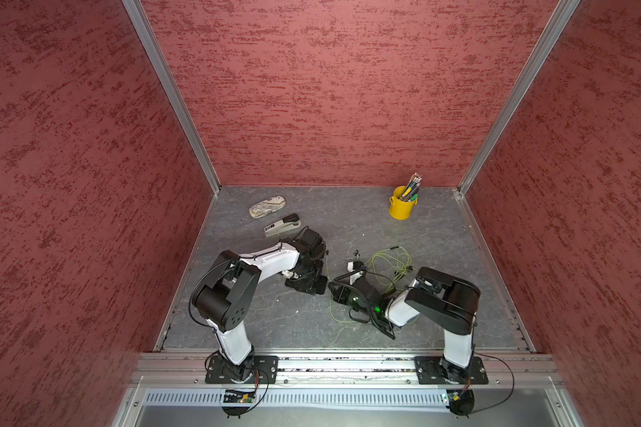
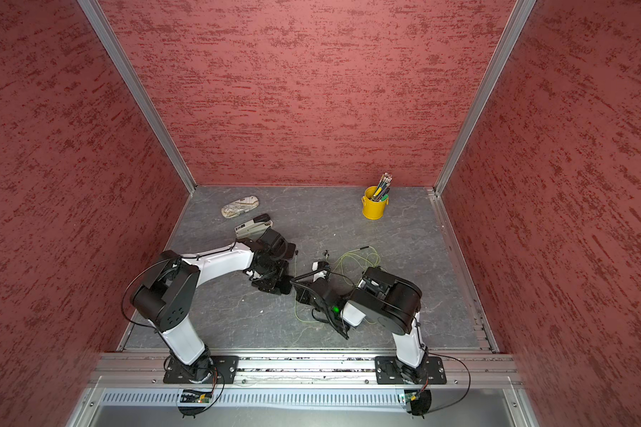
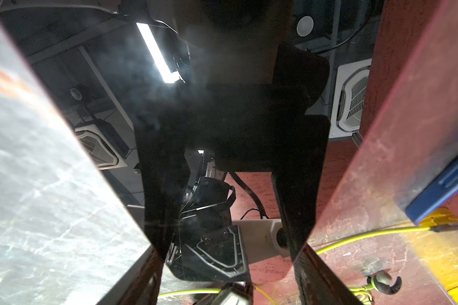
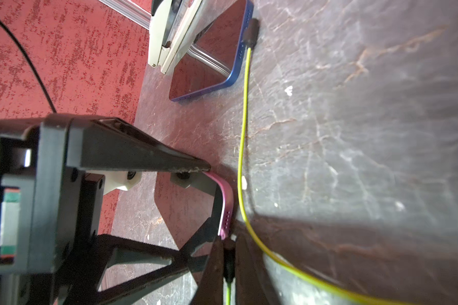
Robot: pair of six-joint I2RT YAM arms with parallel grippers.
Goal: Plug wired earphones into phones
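In the right wrist view, a pink-edged phone (image 4: 226,199) stands tilted, with my left gripper (image 1: 323,270) shut on it. A black earphone plug (image 4: 229,259) on a yellow-green cable is pinched between the fingertips of my right gripper (image 1: 334,289). That plug sits right against the phone's short edge by the port; whether its tip is inside cannot be told. Behind lies a blue phone (image 4: 234,66), a black plug (image 4: 250,33) of a yellow-green cable at its edge. Reflections fill most of the left wrist view, around the fingers (image 3: 134,287).
The looped earphone cable (image 1: 400,256) lies on the table near the right arm. A stapler (image 1: 282,226) and a patterned case (image 1: 267,207) rest behind the left arm. A yellow bucket (image 1: 400,209) of pencils stands at back right. The back middle is clear.
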